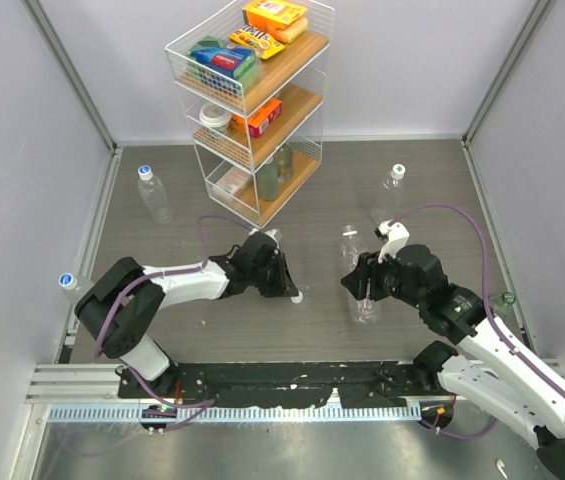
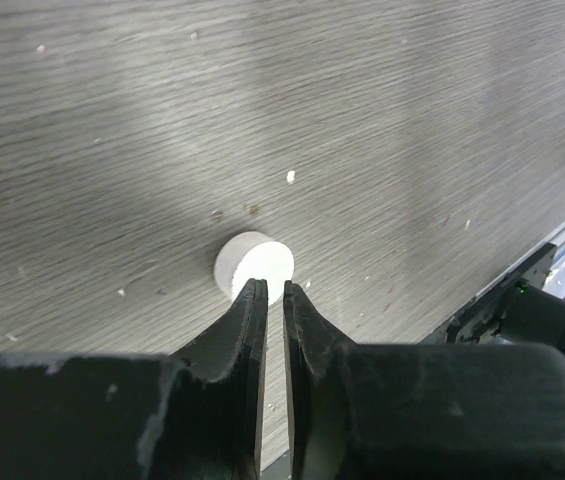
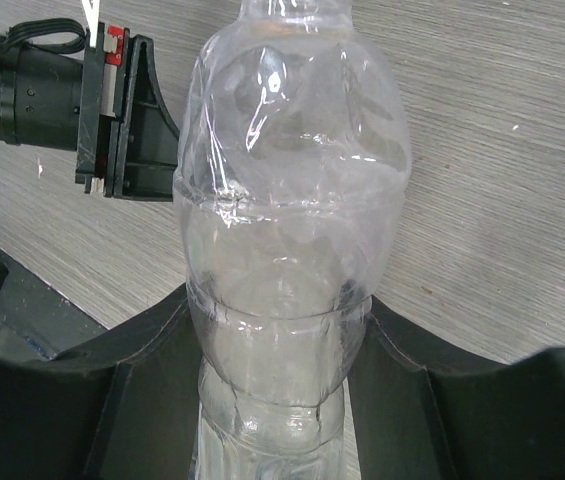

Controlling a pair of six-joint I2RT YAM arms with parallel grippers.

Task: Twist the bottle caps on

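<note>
A white cap [image 1: 296, 298] [image 2: 262, 266] lies on the table just by my left gripper [image 1: 284, 292]. Its fingers are shut, and nothing shows between their tips in the left wrist view. My right gripper [image 1: 357, 280] is shut on an uncapped-looking clear plastic bottle [image 1: 360, 305] [image 3: 292, 170], which fills the middle of the right wrist view; whether its mouth is bare is unclear.
A wire shelf [image 1: 302, 165] with snacks stands at the back. Capped bottles stand at the back left [image 1: 155, 200], left edge [image 1: 74, 290] and back right [image 1: 389, 195]. A green bottle [image 1: 502, 304] is at the right edge. The middle floor is fairly clear.
</note>
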